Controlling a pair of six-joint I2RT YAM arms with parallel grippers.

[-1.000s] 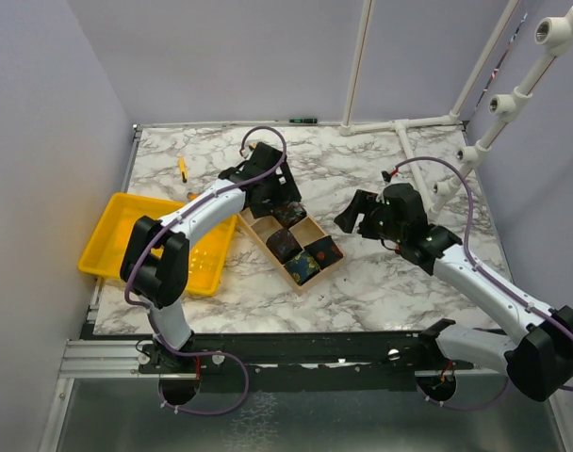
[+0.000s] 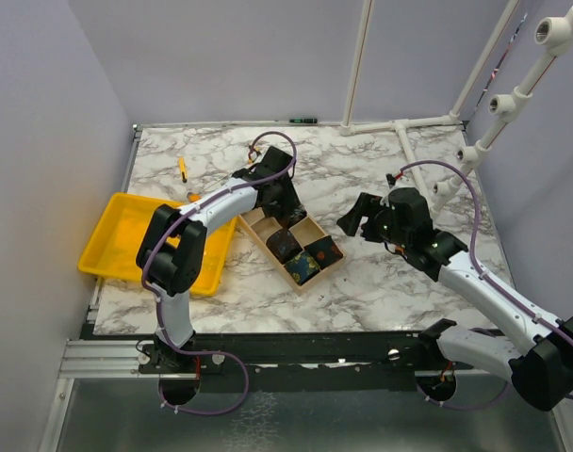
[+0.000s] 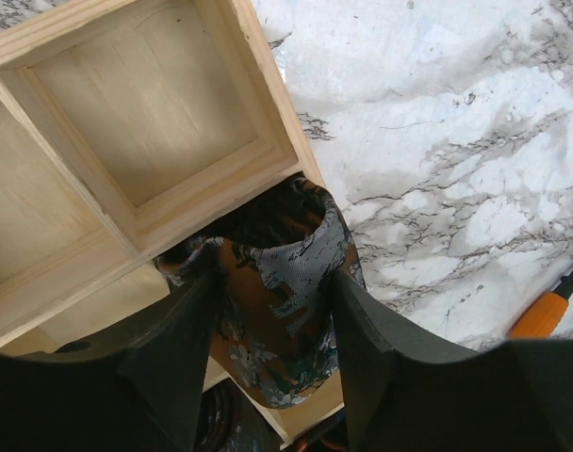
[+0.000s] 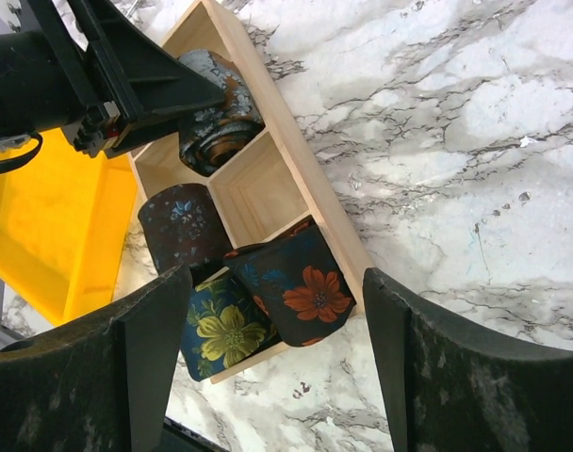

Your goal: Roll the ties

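Observation:
A camouflage-patterned rolled tie (image 3: 277, 311) sits in a compartment of the wooden box (image 3: 296, 141); my left gripper has its fingers around it, though whether they grip is unclear. In the right wrist view more rolled ties fill compartments: a brown floral one (image 4: 183, 226), a yellow-flower one (image 4: 225, 330) and a red-flower one (image 4: 301, 287). My right gripper stands open above the box, to its right in the top view (image 2: 357, 215), apparently holding nothing.
A yellow tray (image 2: 112, 235) lies left of the box. An orange-handled tool (image 3: 541, 311) lies beside it on the marble table. The table right and front of the box is mostly clear.
My left arm has shifted slightly right and turned over the box, onto the camouflage tie. The right arm has moved slightly right.

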